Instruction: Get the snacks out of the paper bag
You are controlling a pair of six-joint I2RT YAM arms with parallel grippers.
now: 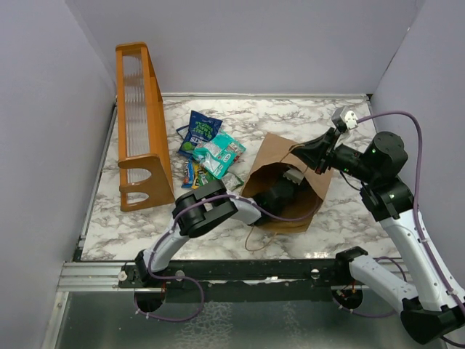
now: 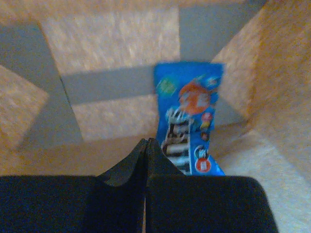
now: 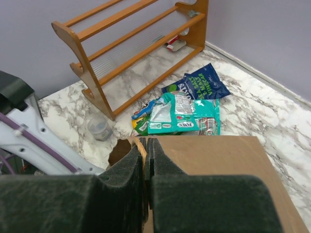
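Observation:
The paper bag (image 1: 328, 190) lies with its mouth toward the left arm. Inside it stands a blue M&M's packet (image 2: 187, 109), leaning on the back wall and blurred. My left gripper reaches into the bag, shut with nothing between its fingers; the packet is beyond the tips, apart from them. From above, the packet is hidden. At the bag's upper edge, my right gripper is shut on the twisted paper handle (image 3: 142, 150).
Several snack packets, including a teal one (image 3: 182, 114) and a dark blue one (image 3: 206, 82), lie left of the bag. A wooden rack (image 1: 138, 123) stands at far left. A clear tub (image 3: 99, 127) sits near the left arm. Marble is bare behind the bag.

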